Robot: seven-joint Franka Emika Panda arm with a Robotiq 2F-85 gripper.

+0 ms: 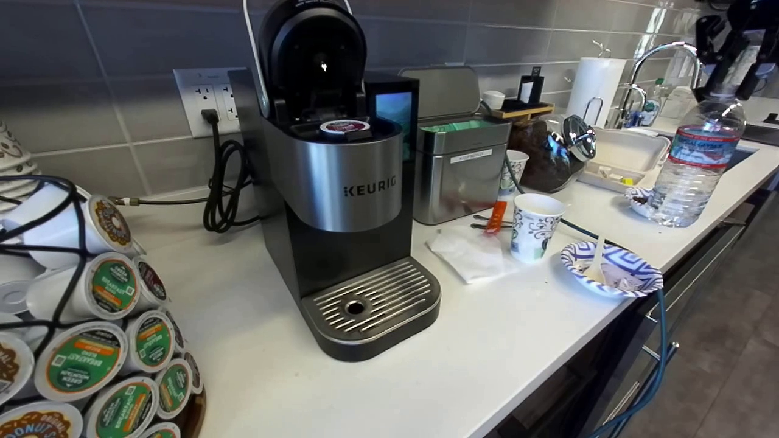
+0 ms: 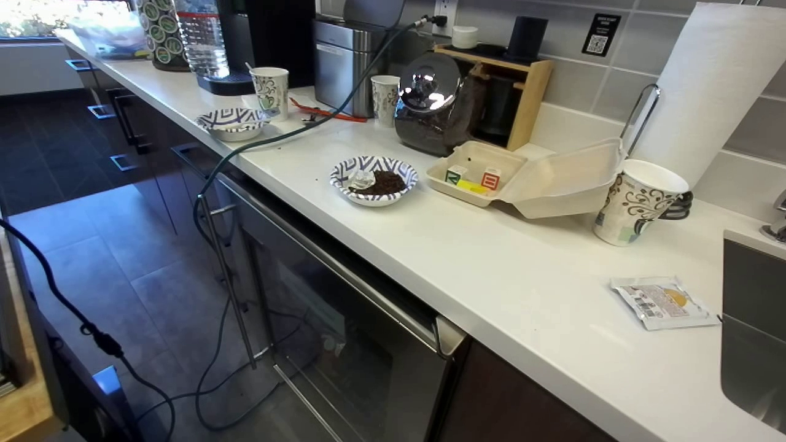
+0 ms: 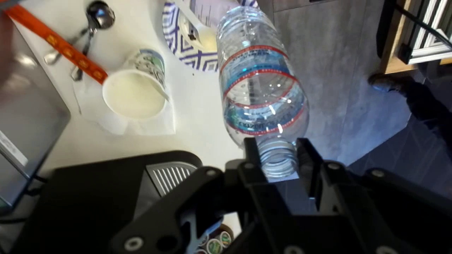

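Note:
My gripper is shut on the neck of a clear plastic bottle with a blue and red label. The threaded mouth shows between the fingers, with no cap on it. In exterior view 1 the bottle hangs tilted below the gripper at the far right, in front of the counter's far stretch. It also appears at the upper left of exterior view 2, the bottle upright there; the gripper is out of that frame. How much water it holds is hard to tell.
A Keurig coffee maker stands with its lid up and a pod on top. Nearby are a paper cup, a patterned bowl with a spoon, and a steel bin. Coffee pods fill a rack at left. Bare counter lies before the machine.

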